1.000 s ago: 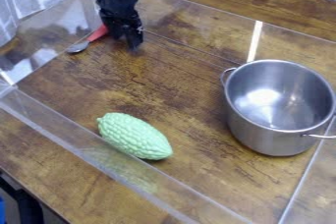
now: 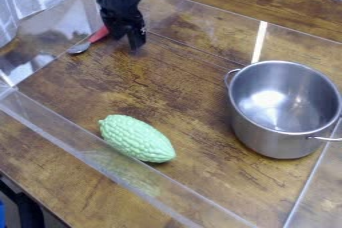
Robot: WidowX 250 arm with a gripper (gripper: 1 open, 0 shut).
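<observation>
The black gripper (image 2: pixel 123 30) hangs low over the wooden table at the upper left, next to a spoon (image 2: pixel 84 43) with a red handle, which lies at its left side. The gripper's fingers are dark and small in view, so I cannot tell whether they are open or shut, or whether they touch the spoon. A steel pot (image 2: pixel 281 110) with two handles stands at the right. A pale green bitter melon (image 2: pixel 135 138) lies at the lower middle.
Clear strips or panels (image 2: pixel 107 158) border the work area at the front and left. The middle of the table (image 2: pixel 174 77) is bare wood, as is the back right.
The gripper has shifted very slightly at most. The spoon, pot and melon stay in place.
</observation>
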